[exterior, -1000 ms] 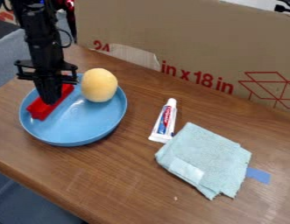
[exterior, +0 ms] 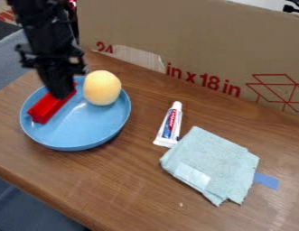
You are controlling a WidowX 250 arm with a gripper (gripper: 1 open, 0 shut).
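My gripper [exterior: 52, 70] hangs at the top left over the blue plate [exterior: 92, 135], blurred, its fingers just above the back end of a red bar [exterior: 45, 108] lying on the plate's left side. Whether anything is between the fingers is hard to see. A pale yellow round object [exterior: 102, 87] sits on the back right of the plate.
A toothpaste tube [exterior: 170, 124] and a folded pale blue cloth [exterior: 209, 166] lie to the right on the wooden table [exterior: 139, 198]. A cardboard box [exterior: 200, 50] stands along the back. The near middle of the table is clear.
The gripper has risen from the red bar since about a second ago. The objects on the table look unmoved.
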